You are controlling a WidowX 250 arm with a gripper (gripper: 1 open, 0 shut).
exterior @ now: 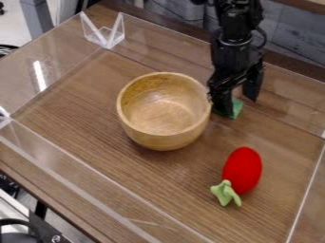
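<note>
The black gripper (226, 95) is low over a small green object (233, 108) just right of a wooden bowl (162, 111), its fingers around or in front of that object, which is partly hidden. Whether the fingers are closed on it I cannot tell.
A red plush object with a pale green top (241, 176) lies at the lower right. A clear wire-like or plastic item (105, 30) is at the upper left. The left and lower middle of the wooden table are clear. A raised edge runs along the back right.
</note>
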